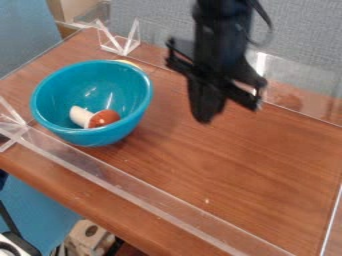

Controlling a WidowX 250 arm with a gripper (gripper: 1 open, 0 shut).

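A blue bowl (91,84) sits on the left of the wooden table, holding a small red-orange round thing (104,118) and a white piece (80,116) near its lower right side. My dark gripper (211,95) hangs over the table to the right of the bowl, apart from it. It is blurred, and nothing shows held in it; whether its fingers touch is hard to make out.
The wooden table (234,180) is clear in the middle and right. Clear plastic strips run along its edges. A grey wall stands behind, and a blue surface shows below the table's left edge.
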